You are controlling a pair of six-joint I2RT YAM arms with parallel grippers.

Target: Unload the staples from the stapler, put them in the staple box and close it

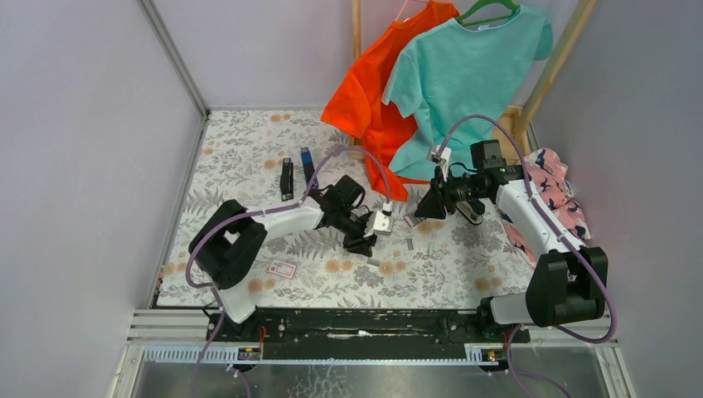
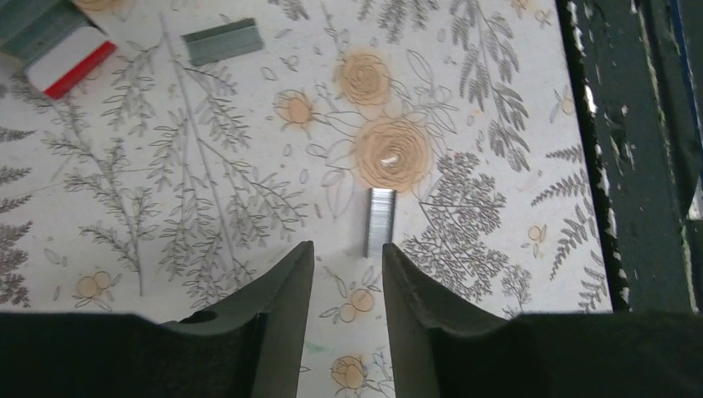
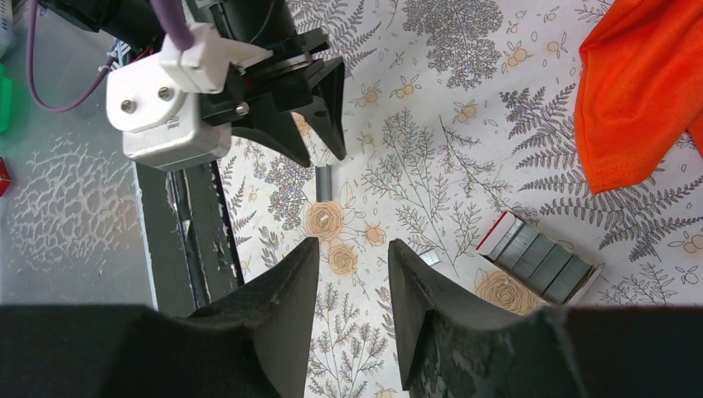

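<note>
My left gripper is over the lower middle of the mat, fingers apart and empty, above a strip of staples. My right gripper hangs further right, also open and empty, over an open staple box holding grey strips. A second loose strip lies near that box, and a small light piece beside it. Two staplers, one black and one blue, lie at the back left; whether either is loaded cannot be told.
A red-and-white card box lies at the front left. An orange shirt and a teal shirt hang at the back, reaching the mat. Pink cloth is bunched at the right. The left part of the mat is mostly clear.
</note>
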